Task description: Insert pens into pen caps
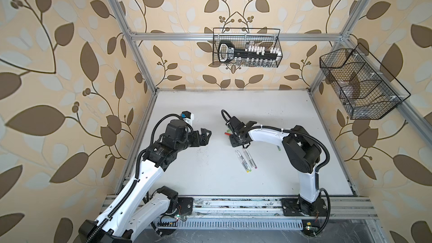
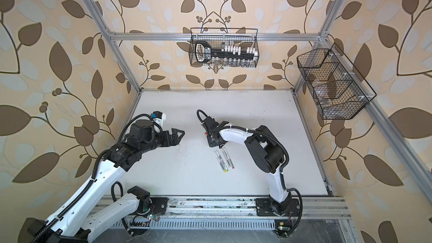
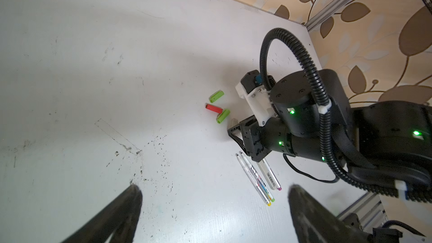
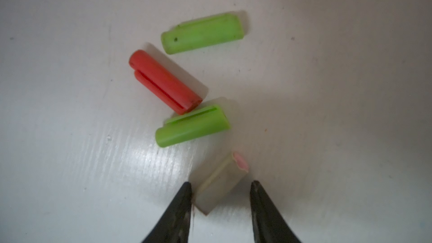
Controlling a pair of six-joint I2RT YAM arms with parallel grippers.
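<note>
Two green caps (image 4: pixel 203 33) and a red cap (image 4: pixel 166 82) lie on the table in the right wrist view, the red one's end close to the nearer green cap (image 4: pixel 193 127). A pale whitish cap (image 4: pixel 220 183) with a pinkish end lies between the fingers of my right gripper. A gap shows on its right side, so it is not gripped. My left gripper stands open above bare table, left of the caps. Several clear pens (image 3: pixel 256 177) lie side by side just in front of the right gripper.
A small green-tipped item (image 1: pixel 278 148) lies beneath the right forearm. Wire baskets (image 1: pixel 247 49) hang on the back and right frame. The table's left and back areas (image 3: pixel 90 63) are bare apart from dark marks.
</note>
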